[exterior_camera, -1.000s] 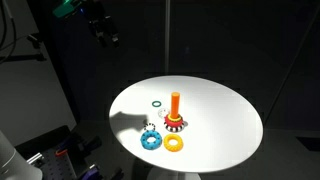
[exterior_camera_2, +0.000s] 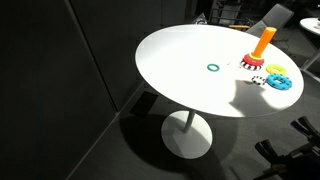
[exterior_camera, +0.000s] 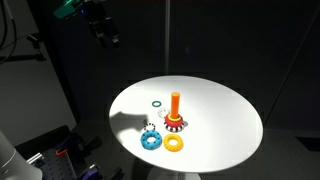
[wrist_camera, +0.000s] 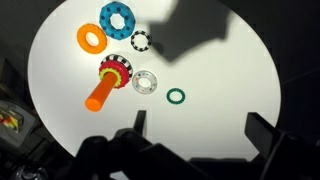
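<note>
An orange post [exterior_camera: 175,104] rises from a ring stacker on the white round table, with a red ring [wrist_camera: 119,71] and a black-and-white ring [wrist_camera: 121,60] around its foot. Loose on the tabletop lie a blue ring [exterior_camera: 151,140], an orange-yellow ring [exterior_camera: 173,144], a small black-and-white ring [wrist_camera: 141,41], a clear or white ring [wrist_camera: 144,82] and a thin green ring [wrist_camera: 176,96]. High above the table, my gripper has its fingers spread wide and nothing between them. In exterior view 2 the gripper [exterior_camera_2: 283,139] shows only partly, at the lower right.
The white round table [exterior_camera: 225,120] has a large bare area away from the rings. Its edge is unguarded. The arm [exterior_camera: 95,22] reaches in at the upper left, and its shadow falls across the tabletop. Dark panels stand behind the table.
</note>
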